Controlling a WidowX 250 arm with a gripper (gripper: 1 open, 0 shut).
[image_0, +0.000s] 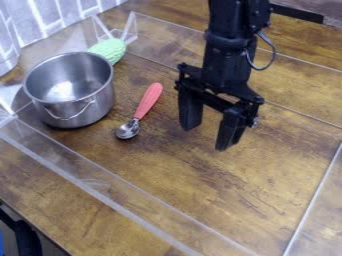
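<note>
A black robot gripper (214, 122) hangs from the top centre over the wooden table, its two fingers spread apart with nothing visible between them. To its left lies a spoon with a pink handle (150, 101) and a metal head. Further left stands a steel pot (68, 78) with a wire handle.
A pale green, knobbly object (110, 53) lies behind the pot. Clear plastic edging runs along the left side. The wooden table (227, 200) is bare in front of and to the right of the gripper.
</note>
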